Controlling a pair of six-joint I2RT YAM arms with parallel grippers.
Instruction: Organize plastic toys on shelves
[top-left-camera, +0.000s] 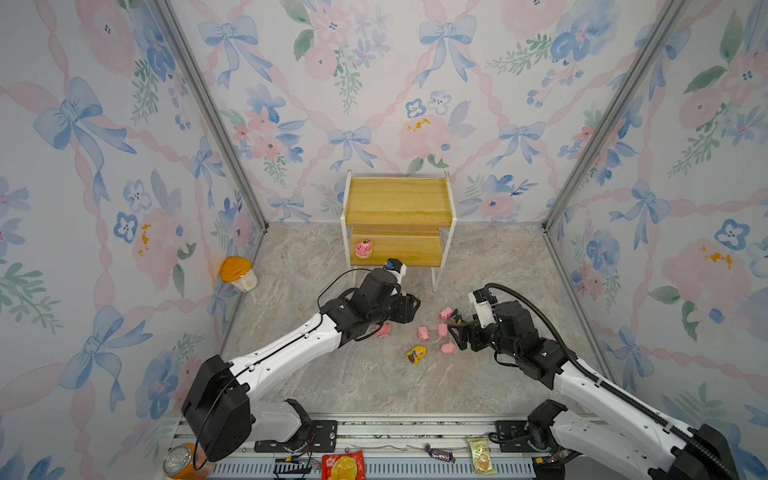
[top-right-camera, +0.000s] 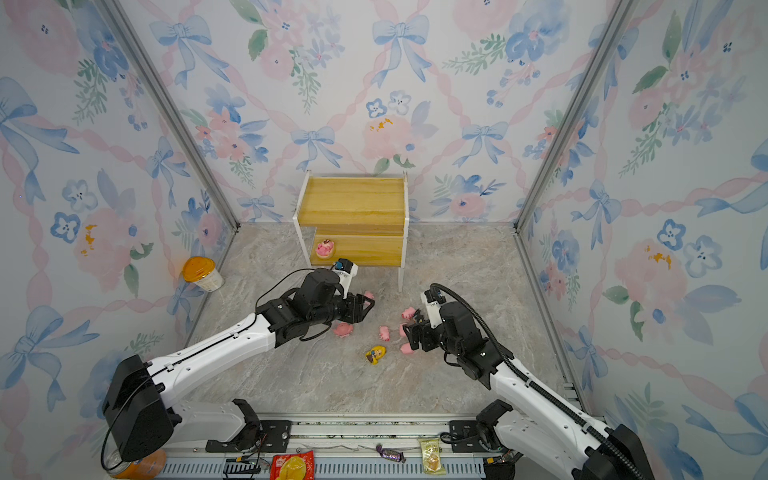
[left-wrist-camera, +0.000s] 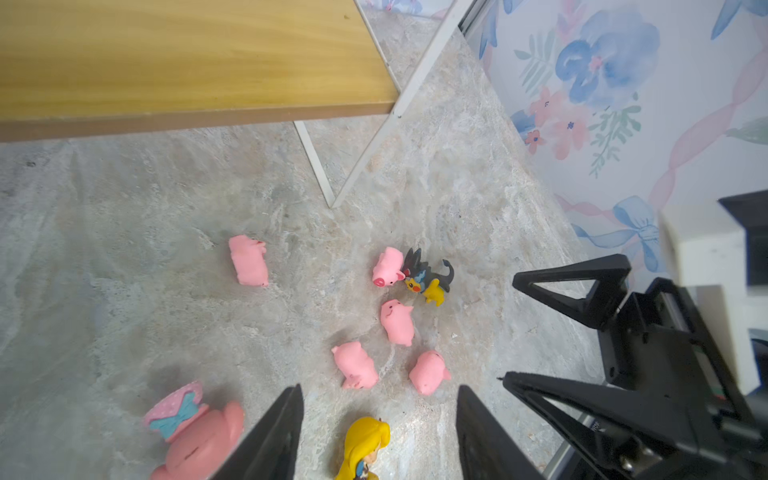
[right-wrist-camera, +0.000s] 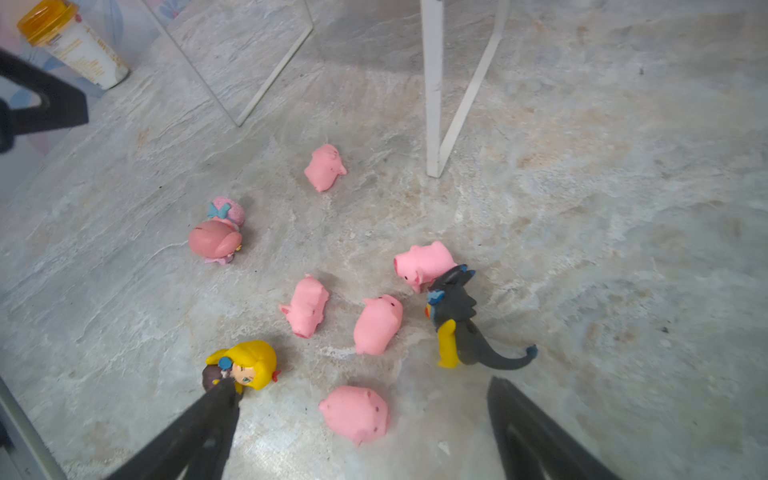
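Several pink pig toys, a yellow-hooded figure, a dark figure with a curled tail and a pink figure with a blue bow lie on the marble floor in front of the wooden shelf. A pink toy sits on the lower board, at its left. My left gripper is raised over the toys near the shelf's front; its blurred fingers stand apart, nothing between them. My right gripper hangs open at the right of the cluster, with a pig on the floor beyond its blurred fingertips.
The lower board is clear to the right of its toy. An orange-lidded tub stands by the left wall. Floor is free left and right of the shelf. Snack packets lie beyond the front rail.
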